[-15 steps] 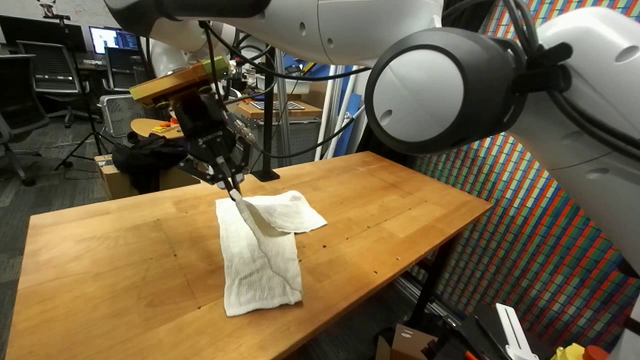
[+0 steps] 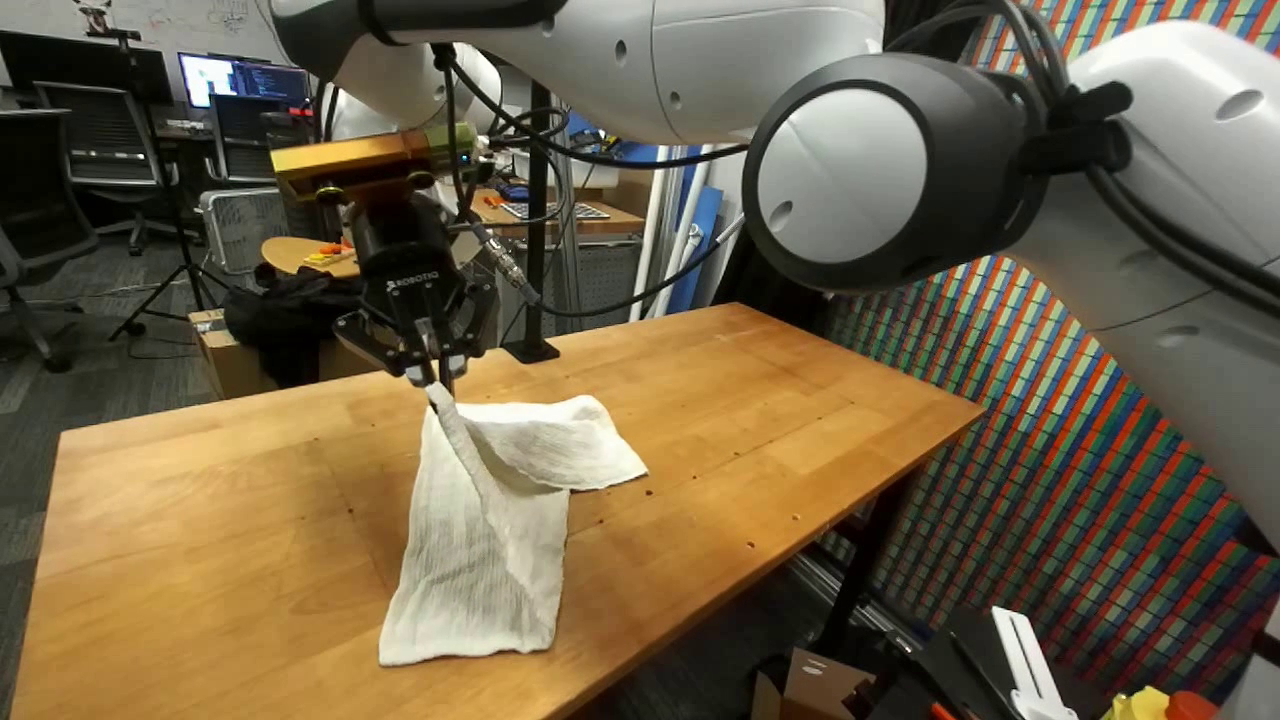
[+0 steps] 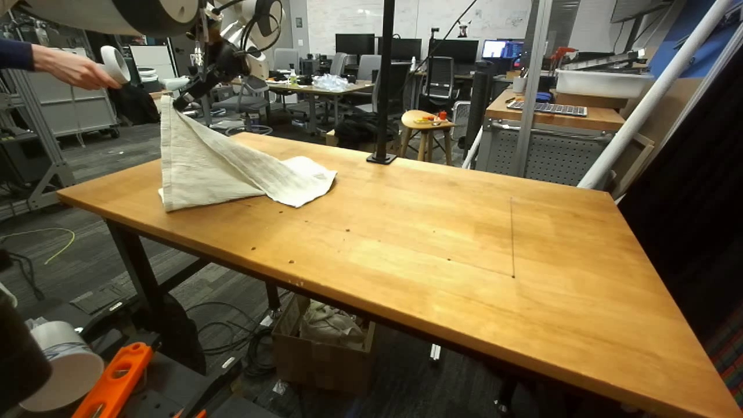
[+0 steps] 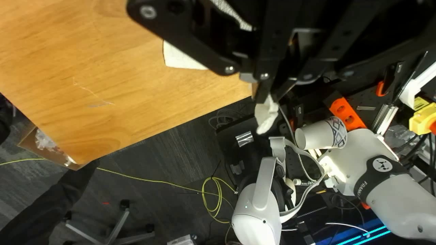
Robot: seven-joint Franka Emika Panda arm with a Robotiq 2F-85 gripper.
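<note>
A white cloth (image 2: 486,564) lies partly on the wooden table, one part of it lifted into a slanting fold. My gripper (image 2: 434,374) is shut on the raised corner, above the table. In exterior view 2 the cloth (image 3: 202,170) rises like a tent toward the gripper (image 3: 182,104) at the left, while its lower edge rests on the wood. A small tip of the cloth (image 4: 265,116) sticks out past the fingers (image 4: 262,92) in the wrist view; much of the rest is hidden behind the gripper's body.
Most of the table (image 3: 446,244) is bare, with wide free room right of the cloth in exterior view 2. A black post (image 3: 381,157) stands at the far edge. A person's hand (image 3: 76,69) holds a white controller at the left.
My gripper has moved a little left in exterior view 1 and turned more upright. The cloth has slid along with it, its near end now further left and closer to the camera.
</note>
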